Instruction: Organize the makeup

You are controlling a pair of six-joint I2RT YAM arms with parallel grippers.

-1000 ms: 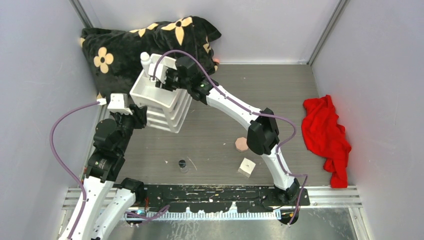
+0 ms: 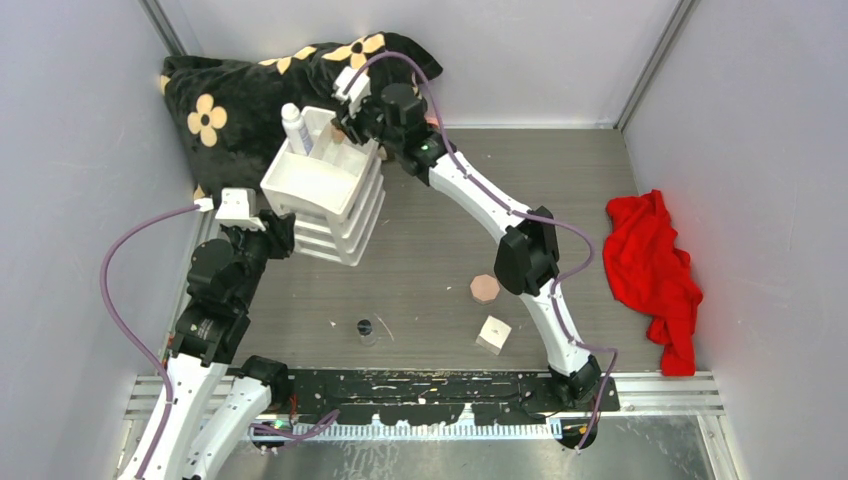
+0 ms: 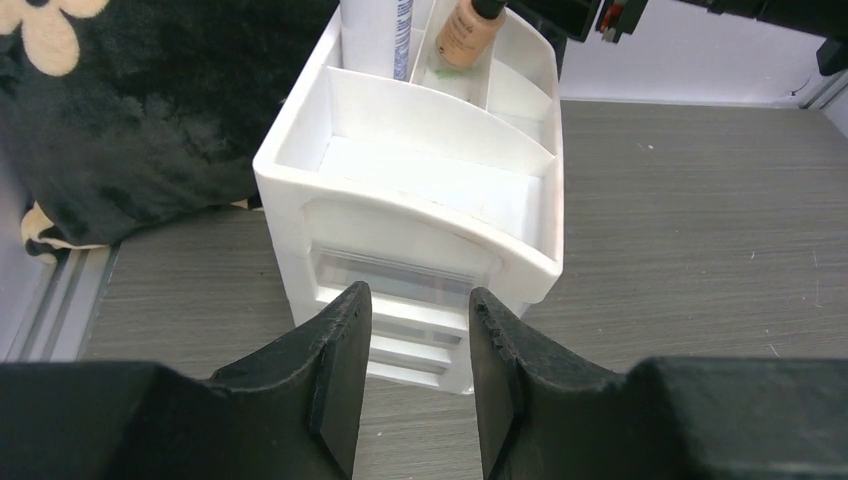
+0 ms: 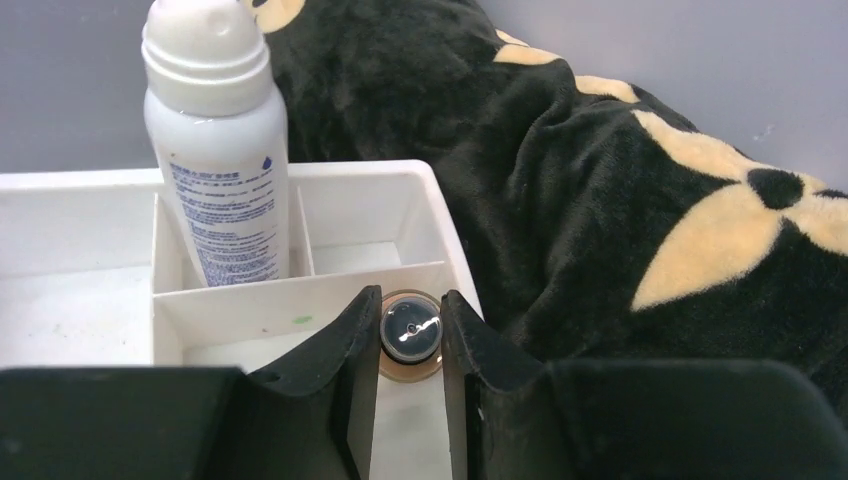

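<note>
The white organizer (image 2: 310,185) stands against the dark floral cushion, a white spray bottle (image 2: 297,130) upright in one compartment. My right gripper is shut on a foundation bottle (image 3: 468,35) with a dark cap, held inside a compartment behind the main tray. My left gripper is slightly open in front of the organizer; its fingertips stand a little apart, and I cannot see anything between them.
On the open floor lie a small dark-capped jar (image 2: 365,330), a pink octagonal compact (image 2: 484,288) and a cream box (image 2: 493,333). A red cloth (image 2: 650,270) lies at the right wall.
My right arm has moved back and toward the right, from over the organizer's middle to its back right compartments. The left arm has stayed put.
</note>
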